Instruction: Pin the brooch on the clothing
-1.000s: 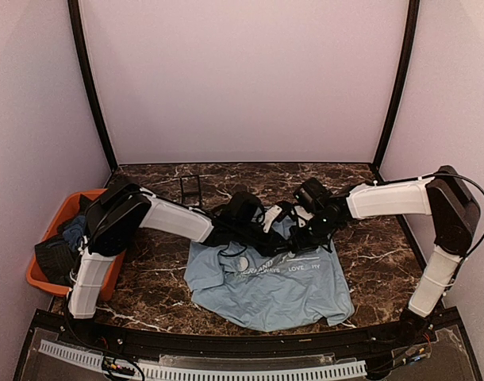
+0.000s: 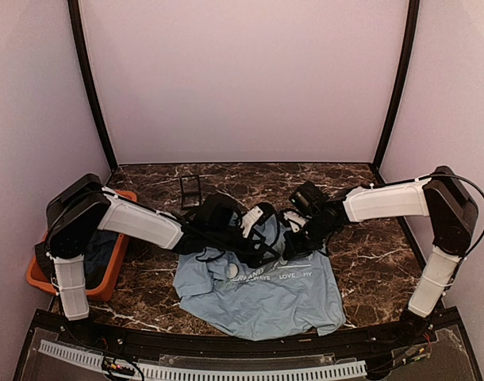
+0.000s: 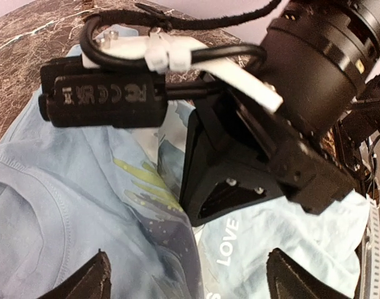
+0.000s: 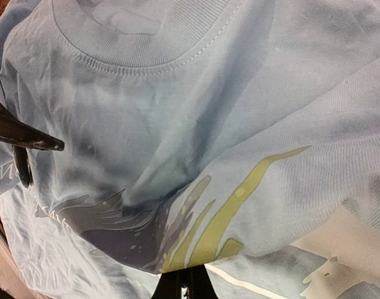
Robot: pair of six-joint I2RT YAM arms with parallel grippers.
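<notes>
The light-blue T-shirt (image 2: 250,305) lies rumpled on the marble table, its collar (image 4: 134,59) and yellow-grey print (image 4: 252,180) in the right wrist view. My left gripper (image 2: 258,254) stands open over the shirt's middle, its tips at the bottom of the left wrist view. My right gripper is shut at a lifted fold of the printed cloth, just right of the left one in the top view. I cannot tell a brooch apart in these frames.
An orange bin (image 2: 107,282) with dark cloth stands at the left, and a small black frame (image 2: 190,190) at the back. Bare table shows along the back and right. Both arms are close together at the centre.
My left gripper has moved slightly left and toward the front. The shirt has shifted leftward and toward the front edge. The right arm has moved slightly left.
</notes>
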